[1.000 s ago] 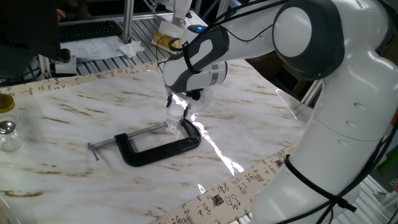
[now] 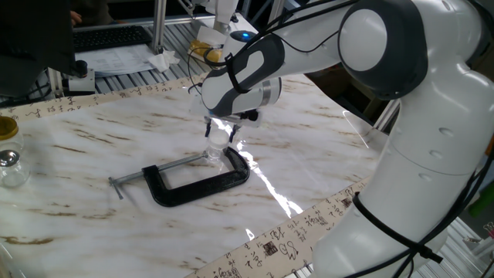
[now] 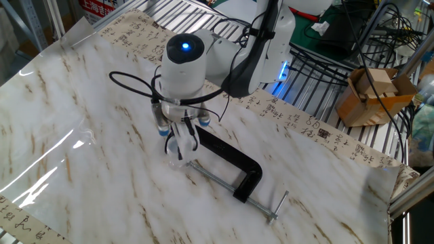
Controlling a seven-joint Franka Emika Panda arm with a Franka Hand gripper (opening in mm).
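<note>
A black C-clamp (image 2: 202, 187) with a long metal screw lies flat on the marble-patterned table. Right by the end of its frame stands a small clear vessel (image 2: 218, 141), hard to make out against the glare. My gripper (image 2: 221, 132) points down over this vessel, its fingers spread to either side. In the second exterior view, the gripper (image 3: 182, 129) is open above and around the upper part of the clear vessel (image 3: 180, 153). The clamp (image 3: 234, 163) reaches from there toward the lower right. Whether either finger touches the vessel does not show.
Clear jars (image 2: 11, 162), one with a yellow lid, stand at the table's left edge in the first exterior view. A cardboard box (image 3: 374, 97) sits on the rack beyond the table. Bare table surrounds the clamp on most sides.
My gripper has turned slightly about its upright axis, and the cable by the wrist has shifted. The clamp and the clear vessel look unmoved.
</note>
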